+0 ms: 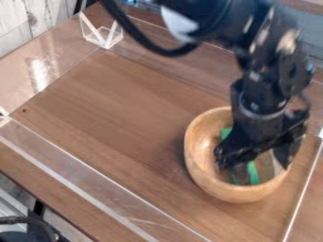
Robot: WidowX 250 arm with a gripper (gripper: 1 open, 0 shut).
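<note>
A wooden bowl (pixel 209 175) sits on the right part of the table, holding a green object (pixel 252 174) that is partly hidden. My black gripper (pixel 252 156) reaches down into the bowl from the upper right, over the green object. Its fingers are open; whether they touch the object is unclear.
The wooden table (pixel 113 113) is clear across the middle and left. A clear plastic piece (pixel 101 33) stands at the back left. Transparent edging runs along the front left edge, with a black item at the bottom left corner.
</note>
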